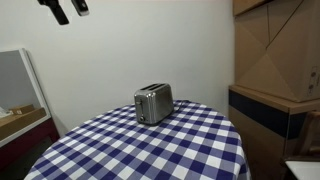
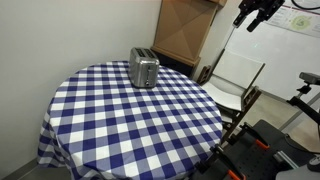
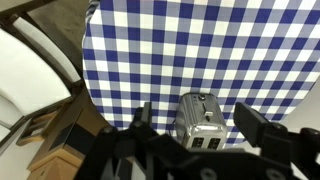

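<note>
A silver two-slot toaster (image 1: 153, 104) stands upright on a round table covered with a blue-and-white checked cloth (image 1: 135, 150). From the other side, the toaster (image 2: 144, 68) sits near the table's far edge. High above the table, at the upper left of exterior view 1, hangs my gripper (image 1: 73, 16). Its fingers are apart, with nothing between them. In the wrist view the gripper looks down over the cloth, and the toaster (image 3: 200, 122) appears far below, framed by the two fingers and partly overlapped by them.
Large cardboard boxes (image 1: 275, 50) stand beyond the table. A white chair (image 2: 234, 82) is beside it, and black equipment (image 2: 265, 150) lies near its edge. Most of the checked cloth is bare.
</note>
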